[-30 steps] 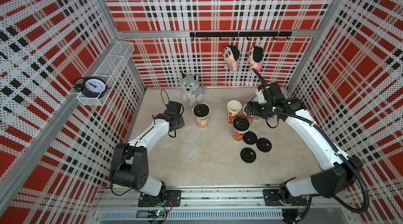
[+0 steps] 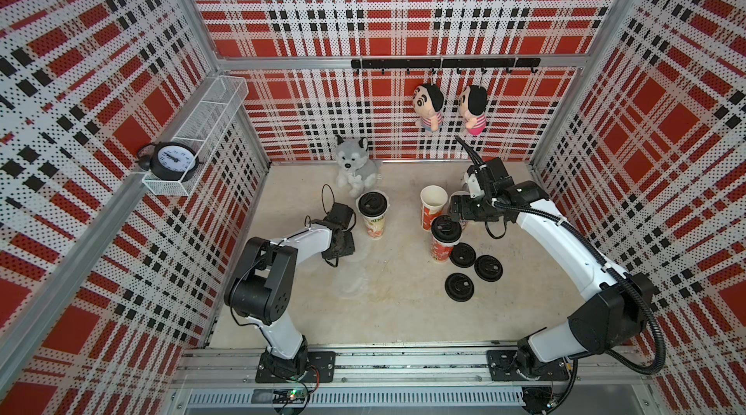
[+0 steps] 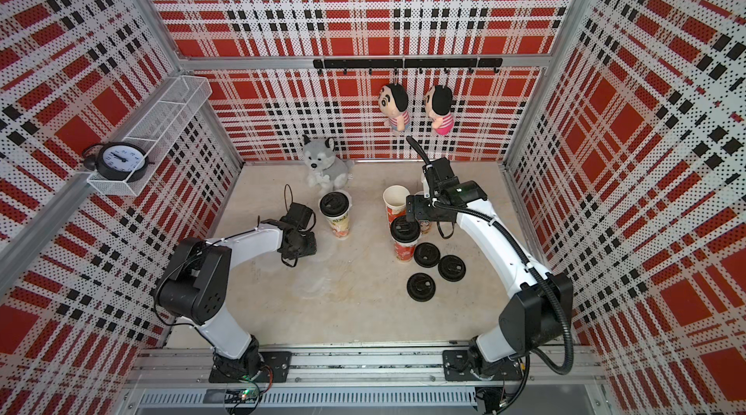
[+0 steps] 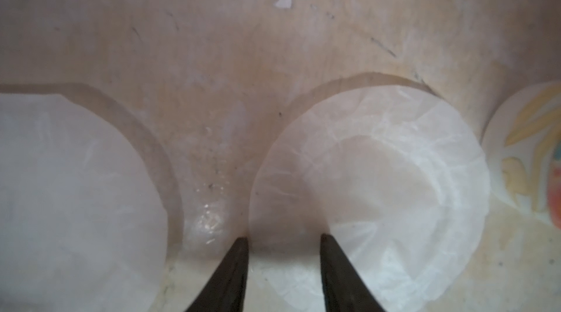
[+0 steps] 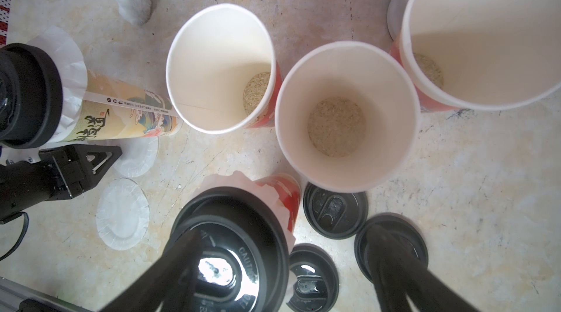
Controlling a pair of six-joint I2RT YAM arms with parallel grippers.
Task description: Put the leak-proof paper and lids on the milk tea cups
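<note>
Translucent round leak-proof papers (image 4: pixel 379 195) lie on the table at left; my left gripper hangs low over one, fingers parted, nothing visible between them. My right gripper is part open above the front red cup, which has a black lid (image 5: pixel 228 253) over paper, both below the fingers. Three open cups (image 5: pixel 344 113) with grain inside stand at the back right. A yellow lidded cup (image 2: pixel 374 220) with paper under its lid stands in the middle.
Loose black lids (image 2: pixel 458 286) lie at front right. A grey plush dog (image 2: pixel 355 166) sits at the back. The front middle table (image 2: pixel 396 306) is clear.
My left gripper has moved right and toward the front, down over the papers. My right gripper has shifted slightly left, toward the front lidded cup.
</note>
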